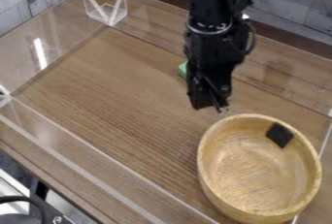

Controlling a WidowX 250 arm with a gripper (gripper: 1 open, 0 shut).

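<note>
My black gripper (208,97) hangs from the top centre over the middle of the wooden table, just above and left of a round tan bowl (257,184). It is shut, and nothing shows between its fingers. A small green object (187,71) lies behind it, mostly hidden by the arm.
A black block (281,134) sits at the bowl's upper right rim. A clear plastic V-shaped holder (107,7) stands at the back left. The table's left and middle (104,102) are clear, with its edge and a dark cable at lower left.
</note>
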